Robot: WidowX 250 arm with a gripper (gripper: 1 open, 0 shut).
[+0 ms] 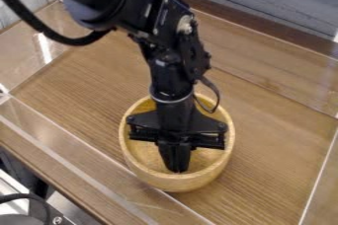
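Note:
My black gripper [175,152] reaches down from the top into a pale tan bowl [183,182] in the lower middle of the camera view. Its fingers are down inside the bowl and drawn together, shut. I cannot see anything between them, though the gripper body hides much of the bowl's inside.
The bowl stands on a wooden table [271,120], which is clear to the right and at the upper left. A pale panelled wall [271,7] runs along the back. The table's near left edge has dark cables beyond it.

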